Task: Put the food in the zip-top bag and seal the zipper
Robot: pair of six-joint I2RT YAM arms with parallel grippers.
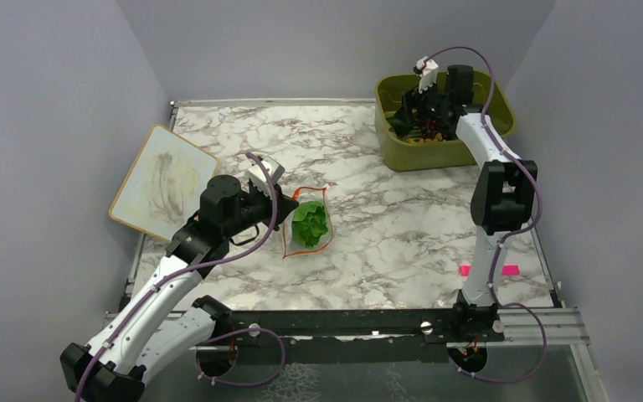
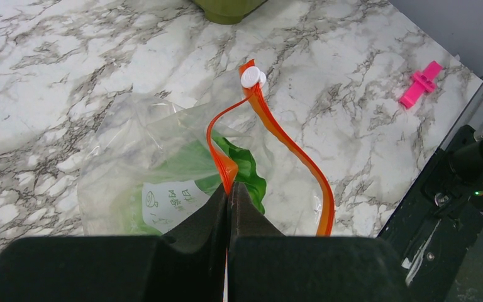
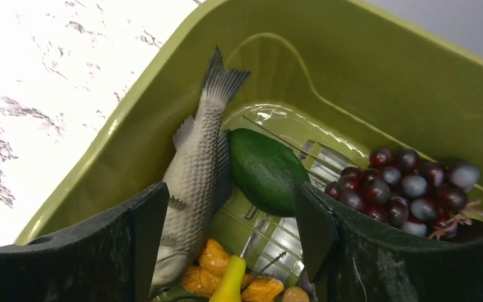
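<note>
An upright clear zip bag (image 2: 116, 163) with an orange zipper rim (image 2: 305, 160) and a white slider (image 2: 251, 77) stands with its mouth spread. Inside it sits a green lettuce (image 1: 309, 223). My left gripper is shut on the bag's orange rim, pinching one edge of the mouth. Over the green bin (image 3: 122, 116), my right gripper hangs open. Below and between its fingers lie a grey fish (image 3: 198, 163) and a dark green avocado-like item (image 3: 267, 170); neither is gripped. Dark red grapes (image 3: 393, 192) lie to the right.
A yellow pepper-like piece (image 3: 229, 280) and orange pieces (image 3: 214, 258) lie at the bin's near side. A stained white board (image 1: 163, 184) leans at the left. A pink clip (image 1: 506, 270) lies front right. The table between the bag and the bin is clear.
</note>
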